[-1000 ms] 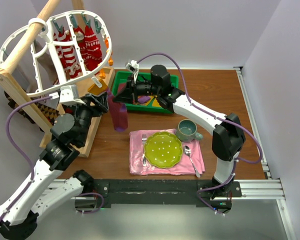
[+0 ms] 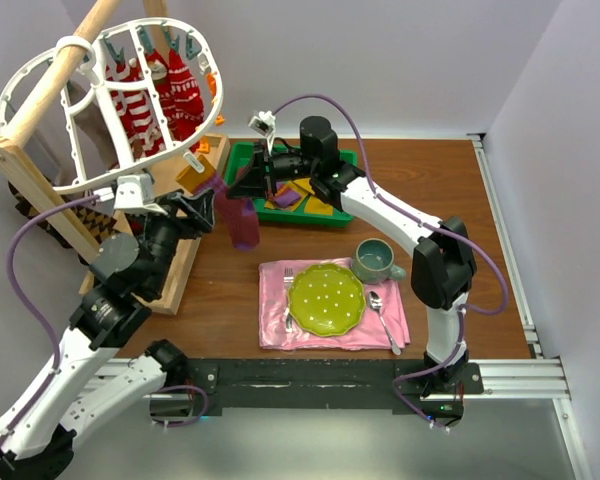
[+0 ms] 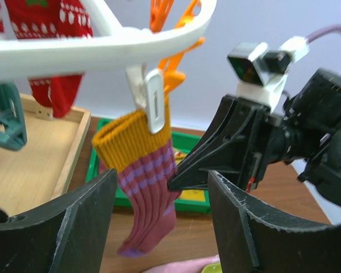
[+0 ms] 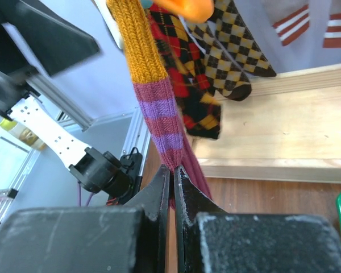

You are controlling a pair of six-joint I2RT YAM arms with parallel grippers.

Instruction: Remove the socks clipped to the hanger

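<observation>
A sock with an orange cuff and purple-striped body (image 3: 146, 176) hangs from a pale clip (image 3: 154, 102) on the white hanger's rim (image 2: 83, 140). My right gripper is shut on this sock, pinching its striped fabric below the cuff. Close to the clip, my left gripper stands open; the sock shows beyond its spread fingers (image 3: 99, 213), and nothing is gripped between them. Red patterned socks (image 2: 185, 100) hang elsewhere on the hanger, and dark plaid socks (image 4: 202, 62) show in the right wrist view.
A green tray (image 2: 352, 217) behind the right arm holds several yellow and purple cloth pieces. Nearer the front are a pink cloth (image 2: 272, 338) with a green plate (image 2: 325, 300), and a mug (image 2: 373, 262). The hanger's wooden stand (image 2: 185, 265) is at left.
The sock's lower end sits slightly higher, and the right gripper has shifted only a little. The left gripper has moved slightly.
</observation>
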